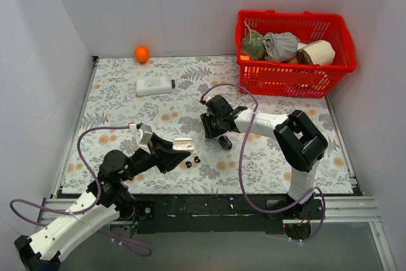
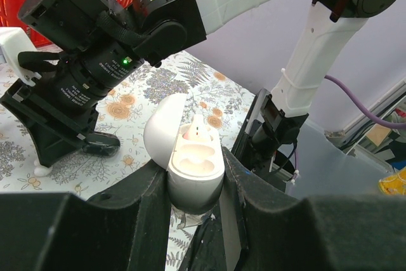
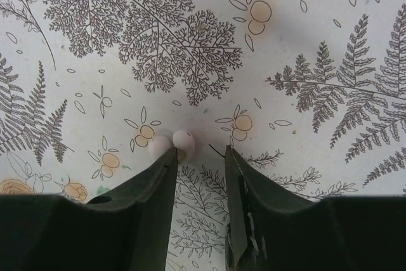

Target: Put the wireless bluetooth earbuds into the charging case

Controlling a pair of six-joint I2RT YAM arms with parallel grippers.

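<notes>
My left gripper is shut on the white charging case (image 2: 195, 157), whose lid stands open with its hollows showing, raised at the front left of the table. In the right wrist view two pale earbuds (image 3: 184, 140) sit close together at the left fingertip of my right gripper. That gripper is open, pointing down, with its right finger well apart from them. One may touch the left finger; I cannot tell. From the left wrist view, a white earbud (image 2: 42, 169) shows just below the right gripper's tips. The top view hides the earbuds behind that gripper.
A dark oval object (image 1: 225, 142) lies beside the right gripper. Two small black pieces (image 1: 193, 162) lie near the case. A white bottle (image 1: 155, 85), an orange (image 1: 141, 54) and a filled red basket (image 1: 297, 80) stand farther back. The table's left middle is free.
</notes>
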